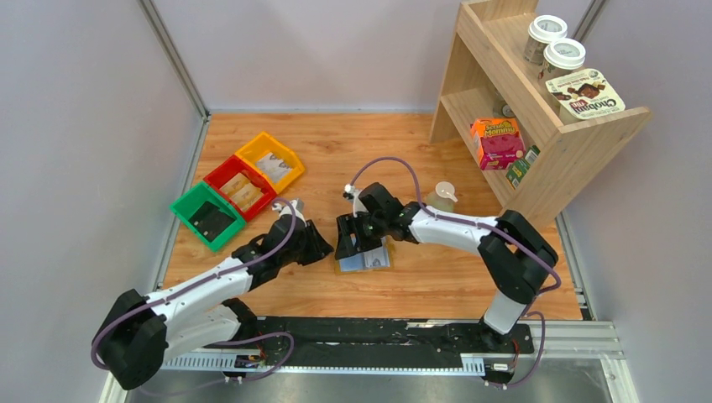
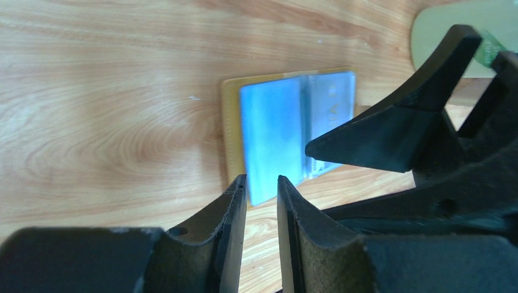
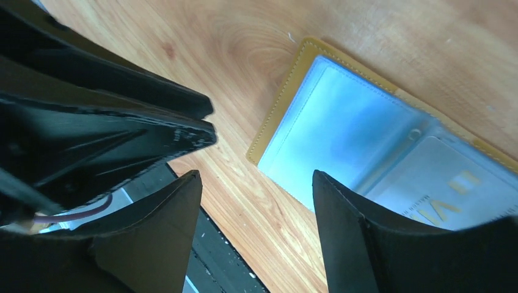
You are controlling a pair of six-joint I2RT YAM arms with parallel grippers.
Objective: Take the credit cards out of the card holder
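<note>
The card holder (image 1: 378, 259) lies open and flat on the table, tan-edged with a blue panel (image 2: 272, 131) on one side. On its other side a clear pocket (image 3: 449, 183) shows a pale card with a printed design. My left gripper is just left of the holder, its fingers slightly parted and nothing between them. Over the holder is my right gripper, its fingers wider apart and empty; in the top view it partly hides the holder. The two grippers are close together.
Green (image 1: 195, 200), red (image 1: 222, 175) and yellow (image 1: 290, 168) trays sit at the back left, each with something inside. Behind the right arm stands a dispenser bottle (image 1: 442, 198). A wooden shelf (image 1: 579, 159) with groceries fills the right. Front-left tabletop is mostly clear.
</note>
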